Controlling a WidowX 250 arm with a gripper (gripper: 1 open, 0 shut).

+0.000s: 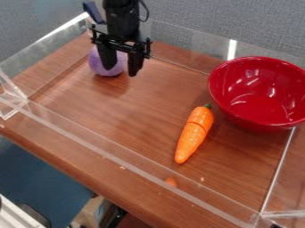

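Observation:
My black gripper (120,55) hangs at the back left of the wooden surface, over a round purple object (103,64) that is partly hidden behind it. Whether its fingers are shut on that object or stand open around it is not clear. An orange carrot (192,135) lies at the middle right, in front of a large red bowl (256,93), which looks empty.
A clear plastic rim (143,169) borders the wooden work surface (119,120). A small orange piece (170,183) shows near the front edge. The middle and left of the surface are otherwise free.

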